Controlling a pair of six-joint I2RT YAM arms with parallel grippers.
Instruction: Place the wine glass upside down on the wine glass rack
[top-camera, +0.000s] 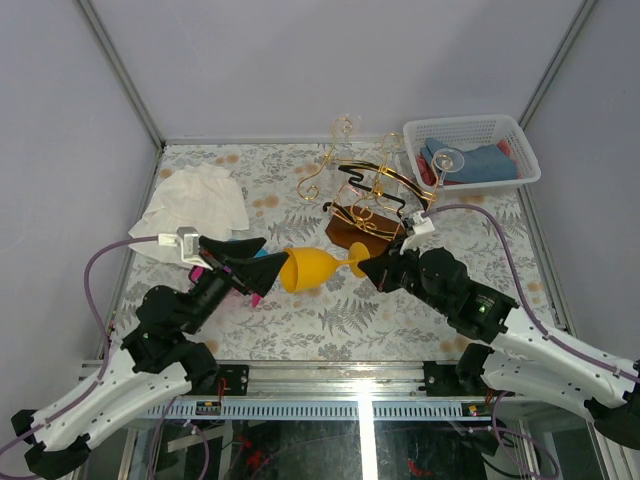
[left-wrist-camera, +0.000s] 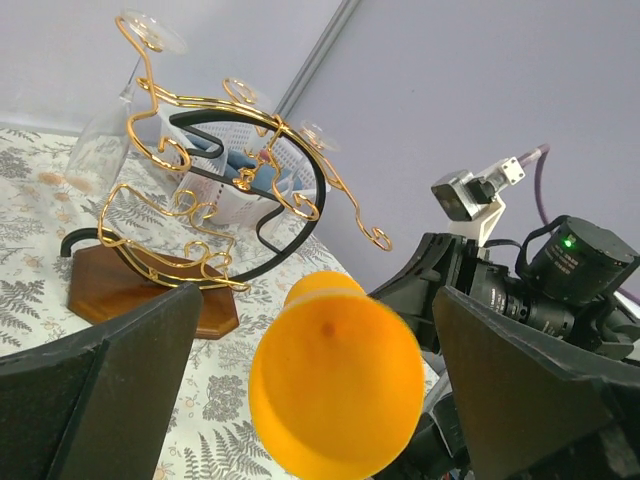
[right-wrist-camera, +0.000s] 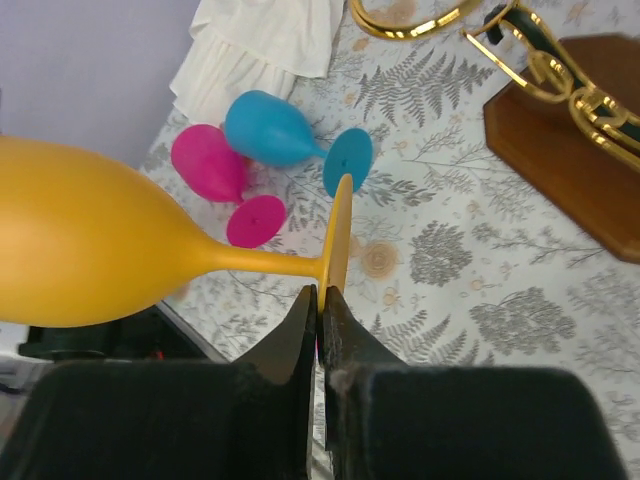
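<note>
The yellow wine glass (top-camera: 310, 268) hangs sideways in the air, its bowl toward the left arm and its foot toward the right. My right gripper is shut on the edge of the foot (right-wrist-camera: 338, 235). Facing the mouth of the bowl (left-wrist-camera: 335, 385), my left gripper (top-camera: 266, 258) stands open, with no part of the glass held between its fingers. Behind them is the gold wire wine glass rack (top-camera: 375, 190) on a brown wooden base (left-wrist-camera: 95, 280). Clear glasses hang from it.
Pink (right-wrist-camera: 208, 165) and blue (right-wrist-camera: 268, 128) glasses lie on the table at the left, near a white cloth (top-camera: 195, 210). A white basket (top-camera: 465, 128) with cloths stands at the back right. Patterned table shows clear in front of the rack.
</note>
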